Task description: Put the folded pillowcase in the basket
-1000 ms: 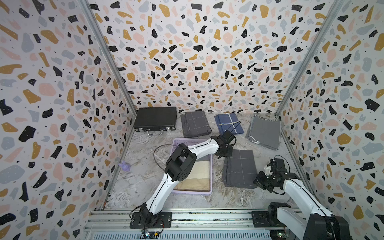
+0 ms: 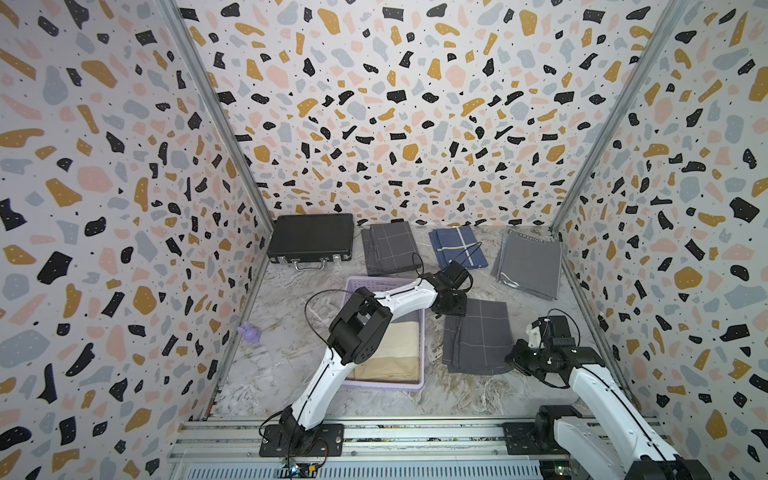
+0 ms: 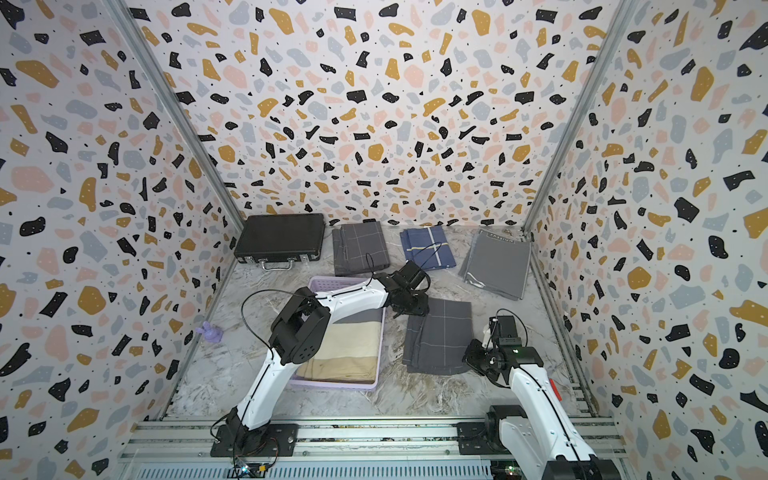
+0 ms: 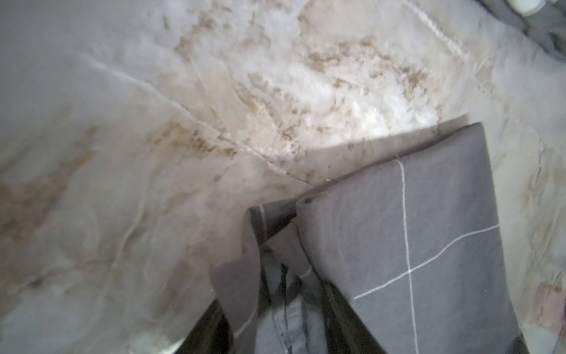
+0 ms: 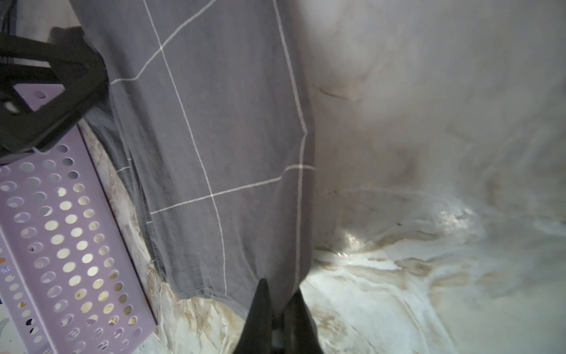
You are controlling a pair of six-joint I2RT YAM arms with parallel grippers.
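Observation:
The grey pillowcase with thin white lines lies folded to the right of the lilac basket in the top left view. At its far left corner my left gripper stands open, with loose folds of cloth between its spread fingers. My right gripper is shut on the near right corner, the fabric running in between its fingertips. In the right wrist view, the pillowcase stretches from that corner to the left gripper's black finger frame. The left forearm covers part of the basket.
Folded cream cloth lies inside the basket. Behind are a black case, a grey checked cloth, a blue cloth and a grey cloth stack. A small purple toy sits far left, with bare table around it.
About a second ago the pillowcase sat slightly shifted. Both arms have since moved down, and the pillowcase lies flatter.

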